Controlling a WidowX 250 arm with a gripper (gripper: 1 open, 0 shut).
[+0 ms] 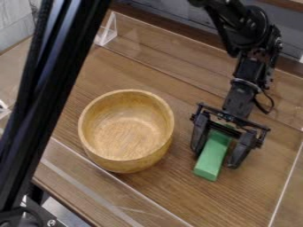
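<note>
A green rectangular block (210, 162) lies on the wooden table at the lower right, beside a round wooden bowl (124, 124). The black gripper (221, 142) is down over the block's far end, with its fingers on either side of it. Whether the fingers press on the block is hard to tell.
The wooden table (154, 62) is clear behind the bowl and in front of the block. A dark vertical bar crosses the left side of the view, and a small clear object stands at the back left.
</note>
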